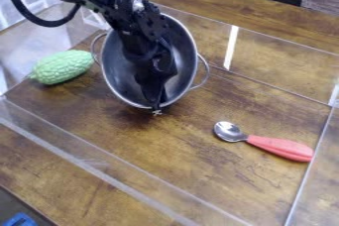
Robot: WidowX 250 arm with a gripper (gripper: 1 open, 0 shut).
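Observation:
A steel pot [181, 52] with two wire handles lies tipped on the wooden table, its opening toward the camera. The black arm reaches down across it, and its gripper [157, 105] is at the pot's near lower rim, low by the table. The fingertips are small and dark, and nothing clearly shows held between them; the gripper looks shut.
A green corn-like toy [61, 66] lies left of the pot. A spoon with a pink handle [276, 146] lies at the right. Clear acrylic panels edge the workspace. The middle foreground of the table [159, 161] is bare.

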